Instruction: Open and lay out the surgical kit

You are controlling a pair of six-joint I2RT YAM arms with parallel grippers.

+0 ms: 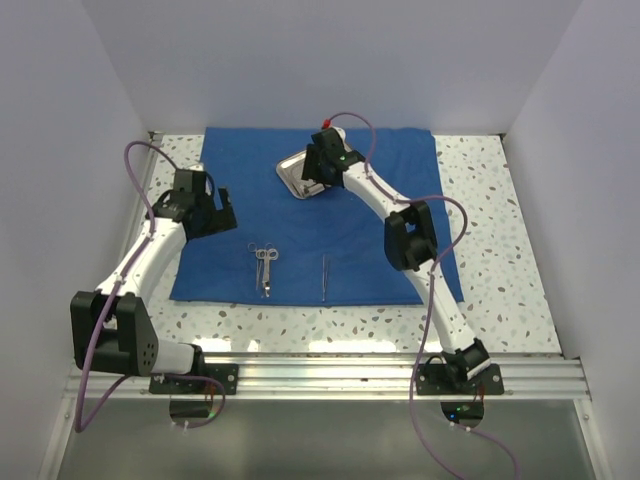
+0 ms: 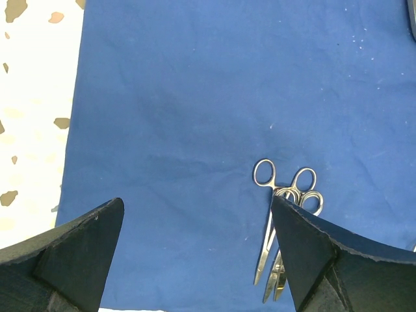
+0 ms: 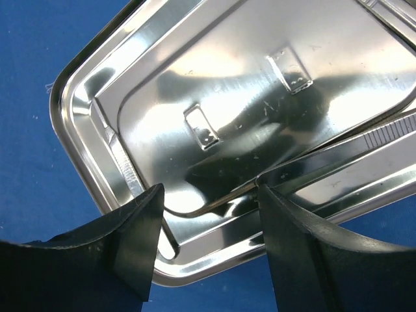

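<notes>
The steel tray (image 1: 292, 172) lies at the back of the blue cloth (image 1: 215, 275). In the right wrist view my right gripper is over the tray's near corner, fingers apart, above steel tweezers (image 3: 338, 148); a thin handled tool (image 3: 120, 156) lies along the tray's end. My left gripper stands open over the cloth's left side. Scissor-like ringed instruments (image 1: 267, 270) lie side by side at the front left of the cloth, and a slender instrument (image 1: 324, 278) lies alone at front centre.
Speckled table (image 1: 495, 230) borders the cloth, with walls at the sides and back. The cloth's right is bare apart from the right arm reaching over it.
</notes>
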